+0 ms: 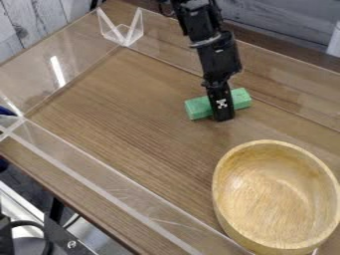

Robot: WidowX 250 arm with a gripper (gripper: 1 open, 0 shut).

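Observation:
A black robot arm reaches down from the top of the view to a green rectangular block on the wooden table. The gripper is low over the middle of the block and hides part of it; whether its fingers are open or shut on it is too small to tell.
A large pale yellow bowl fills the lower right. A clear plastic object stands at the upper left. Dark cables and objects lie beyond the table's left edge. The middle and left of the table are otherwise clear.

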